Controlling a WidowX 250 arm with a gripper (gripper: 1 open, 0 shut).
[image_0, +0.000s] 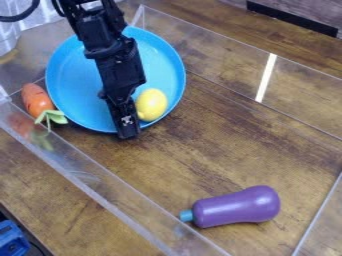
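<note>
My black gripper (123, 115) reaches down from the top left over the blue plate (72, 73), its fingertips low near the plate's front rim. A yellow egg-shaped toy (152, 103) lies on the plate just right of the fingers; whether it is between them or only beside them is unclear, as is how wide the fingers stand. An orange carrot (38, 102) lies left of the plate, partly under its edge. A purple eggplant toy (238, 207) lies at the lower right.
Clear walls (100, 200) edge the wooden work area on the left and right. The middle and right of the wooden floor (234, 120) are mostly bare.
</note>
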